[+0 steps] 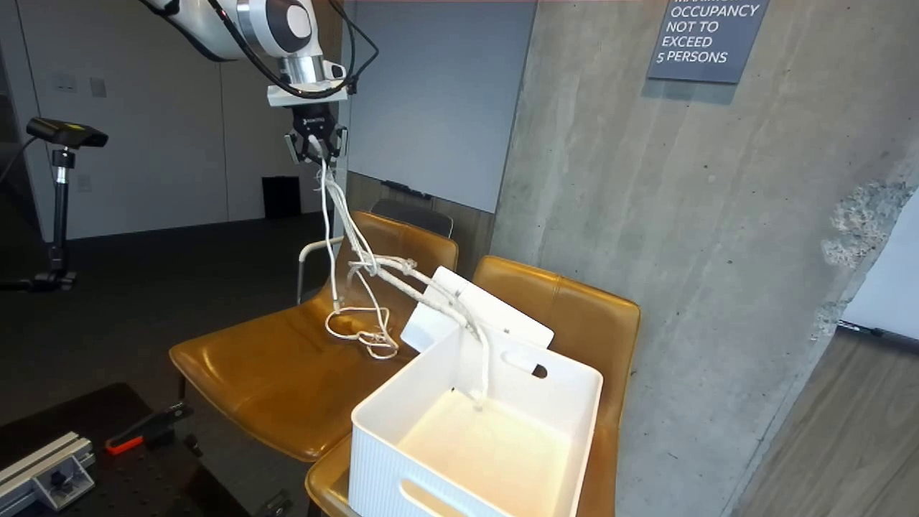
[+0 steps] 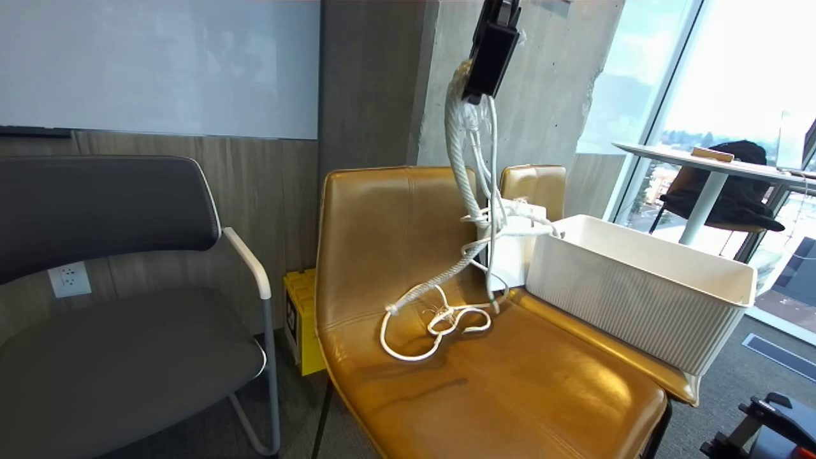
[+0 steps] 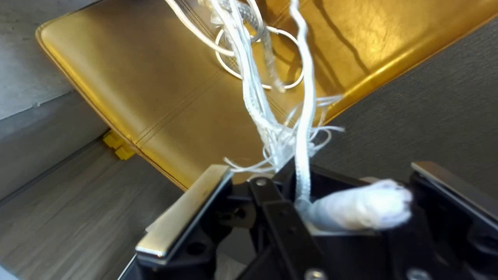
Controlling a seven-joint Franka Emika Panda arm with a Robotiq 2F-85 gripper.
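My gripper is high above the brown chair on the left, shut on a bundle of white ropes. In exterior view 2 the bundle hangs from the black gripper. Its strands drop to the chair seat, and one thicker rope stretches across into the white bin, its end on the bin floor. In the wrist view, white strands run down to the black fingers, and a frayed, wrapped rope end sticks out sideways. Where the fingers pinch is partly hidden by rope.
The bin stands on a second brown chair against the concrete wall, a white lid-like panel behind it. A loop of thin white cord lies on the left seat, whose front half is clear. A grey armchair stands beside.
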